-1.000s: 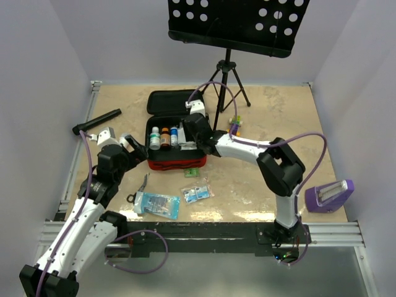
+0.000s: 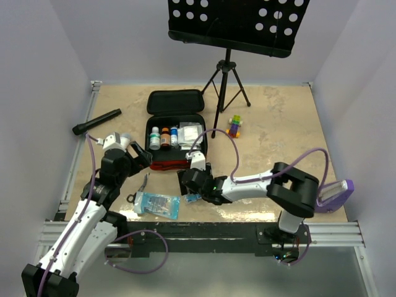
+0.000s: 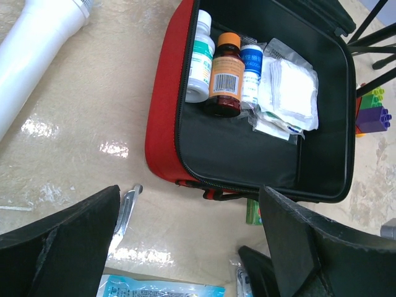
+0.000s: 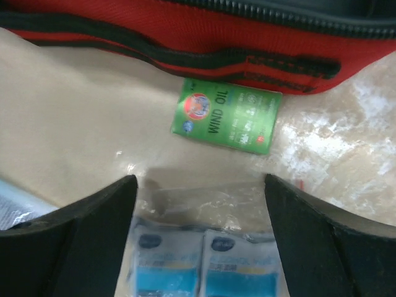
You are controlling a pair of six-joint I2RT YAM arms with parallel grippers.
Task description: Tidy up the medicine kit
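The red-sided medicine kit (image 3: 166, 105) lies unzipped with its lid (image 2: 176, 102) folded back. Inside it stand a white bottle (image 3: 201, 62), a brown bottle (image 3: 227, 77), a blue-and-white bottle (image 3: 250, 71) and bagged white gauze (image 3: 291, 93). A green wind oil box (image 4: 228, 116) rests on the table against the kit's front. Below it lies a clear bag of blue-and-white packets (image 4: 241, 263), between the spread fingers of my right gripper. My left gripper hangs open and empty at the kit's left. A blue-white package (image 2: 156, 205) and scissors (image 2: 139, 187) lie in front.
A music stand (image 2: 224, 68) rises behind the kit, with toy blocks (image 2: 234, 126) beside it. A black cylinder (image 2: 96, 122) lies at the back left and a purple lamp (image 2: 334, 196) stands at the right. The table's right half is mostly clear.
My right gripper has come forward from over the gauze in the kit to the bag of packets, now partly covering it in the top view. The left arm has barely moved.
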